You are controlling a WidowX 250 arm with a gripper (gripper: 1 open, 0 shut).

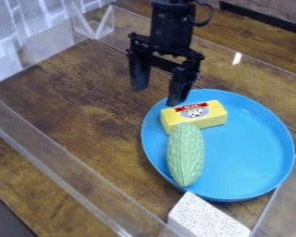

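Note:
The black gripper (161,76) hangs open above the wooden table, just behind the blue plate (251,149). On the plate a yellow box (203,115) with a red label lies toward the back, close below the right finger. A pale green corn-shaped object (185,157) lies lengthwise in front of the box. Nothing shows between the fingers.
A white block (206,218) lies at the front right edge, beside the plate. Clear plastic edges run along the left and lower right. The wooden table (64,102) is bare to the left and behind.

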